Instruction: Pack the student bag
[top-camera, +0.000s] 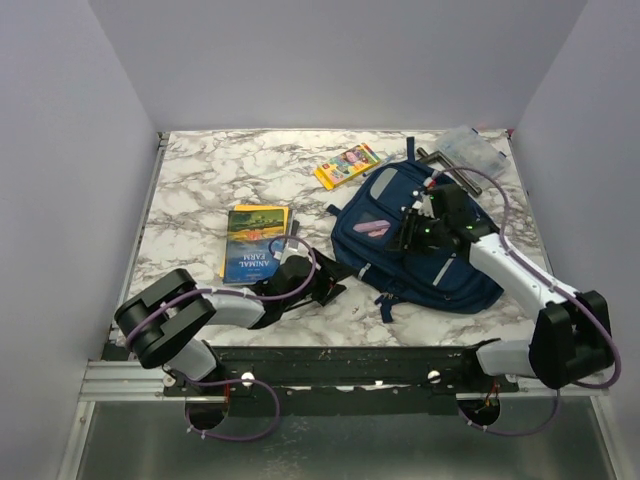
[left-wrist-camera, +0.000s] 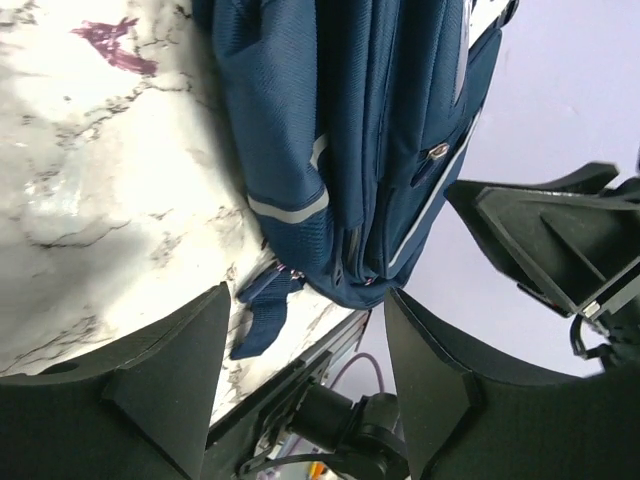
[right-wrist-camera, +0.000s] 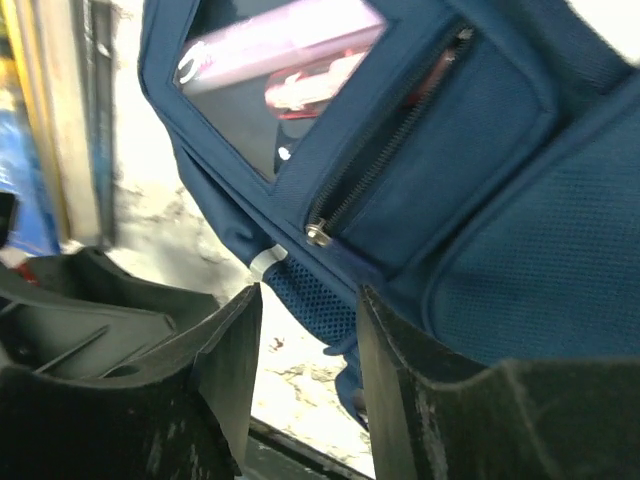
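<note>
The dark blue backpack lies flat at the right, with a clear window over pink items and a zipper. My left gripper is just off its lower-left corner, part open; in the left wrist view its fingers face the strap and bag edge. My right gripper is over the bag's middle, fingers part open, near the zipper pull. An Animal Farm book lies on a yellow one at the left.
A colourful yellow box lies at the back. A clear case and grey pieces sit at the back right. The marble table is clear at the back left.
</note>
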